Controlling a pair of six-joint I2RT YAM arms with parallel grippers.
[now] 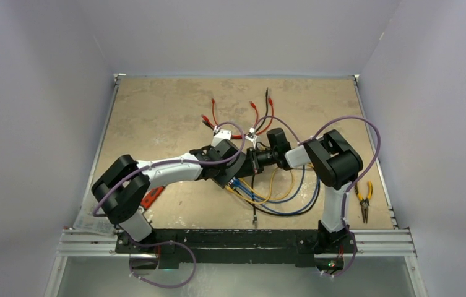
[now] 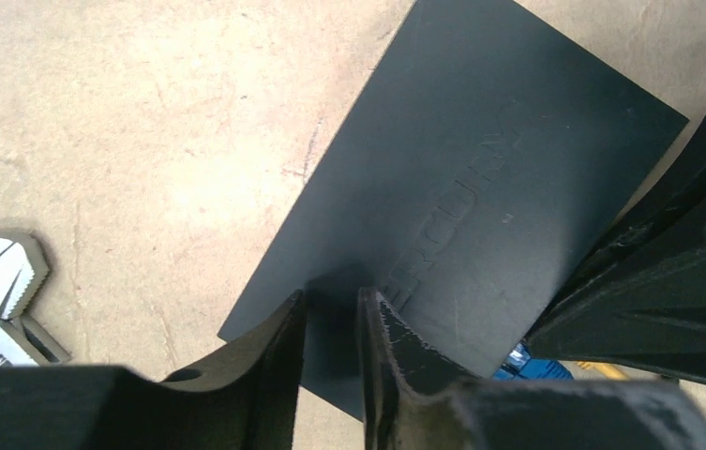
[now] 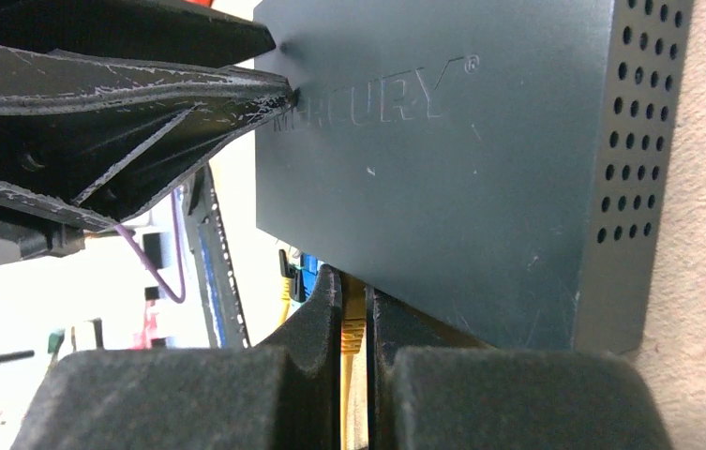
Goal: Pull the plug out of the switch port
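Observation:
The black switch (image 1: 235, 168) lies turned at an angle between both arms; its embossed top (image 2: 480, 178) fills the left wrist view's middle. My left gripper is over a corner of the switch, its fingers a small gap apart with nothing seen between them. In the right wrist view my right gripper is shut on a yellow plug (image 3: 353, 319) at the switch's port edge. The plug's front end is hidden, so whether it sits in the port cannot be told. A blue plug (image 2: 536, 366) shows beside it.
Yellow and blue cables (image 1: 307, 204) loop to the right of the switch. Red and black leads (image 1: 257, 114) lie behind. Pliers (image 1: 364, 201) rest at the far right; a red-handled wrench (image 1: 151, 197) lies front left. The back left board is clear.

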